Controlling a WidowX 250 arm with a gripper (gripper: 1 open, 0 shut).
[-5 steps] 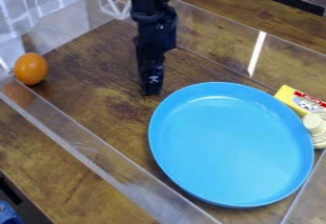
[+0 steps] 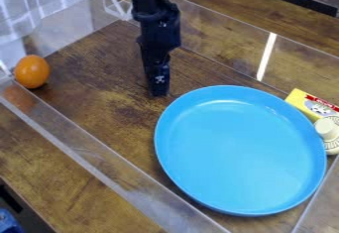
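Observation:
The dark robot arm reaches down from the top centre, with its gripper (image 2: 158, 78) low over the wooden surface, left of and behind a large blue plate (image 2: 239, 148). Its fingertips are dark and small, so whether they are open or shut is unclear. An orange round object (image 2: 32, 71) sits at the far left.
A yellow box (image 2: 312, 105) and a pale round lid-like object (image 2: 330, 136) lie at the right edge. Clear plastic walls border the wooden area. Bare wood lies around the gripper and in the lower left.

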